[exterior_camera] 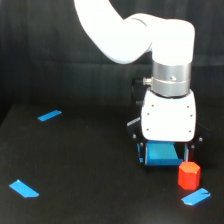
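In the camera view, my white gripper (164, 148) points down on the right side of the dark table, over a blue square piece (161, 158). Black finger parts show on both sides of the white housing, but against the black surface their tips are hard to make out. Whether the fingers are open or shut cannot be told, nor whether they touch the blue piece. The housing hides the far part of that piece. Just in front of its right corner sits a small red block (188, 177) with a hexagonal outline, outside the visible finger parts.
Blue strips lie flat on the table: a far-left strip (49, 115), a near-left strip (24, 188) and a near-right strip (196, 197). The left and middle of the table are clear. A dark backdrop stands behind.
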